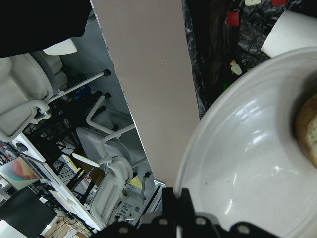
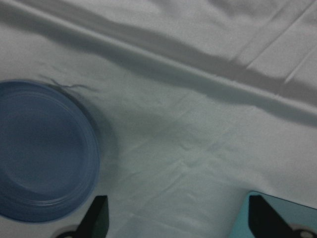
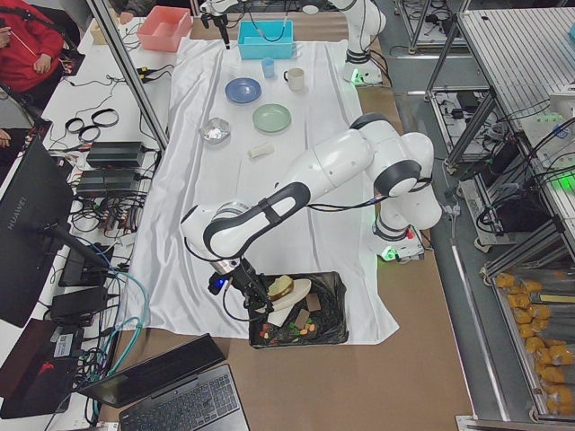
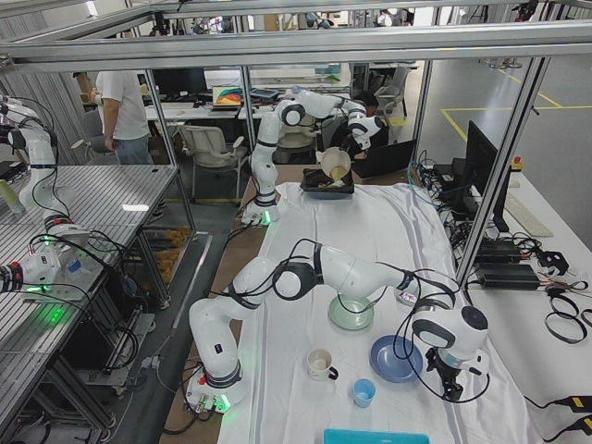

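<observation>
My left gripper is shut on the rim of a white plate (image 1: pixel 233 163) with a round piece of bread (image 1: pixel 308 126) on it. In the camera right view the plate (image 4: pixel 332 156) is tilted over the black-lined bin (image 3: pixel 331 314), which holds a white cup (image 1: pixel 285 34) and small scraps. My right gripper stands open above the white cloth, between the blue plate (image 2: pixel 39 148) and the turquoise bin (image 2: pixel 242 223), with nothing between its fingers.
A green plate (image 4: pixel 351 314), a mug (image 4: pixel 319 359) and a blue cup (image 4: pixel 363 393) stand on the cloth. A laptop (image 3: pixel 180 395) lies just left of the black bin. The middle of the cloth is mostly clear.
</observation>
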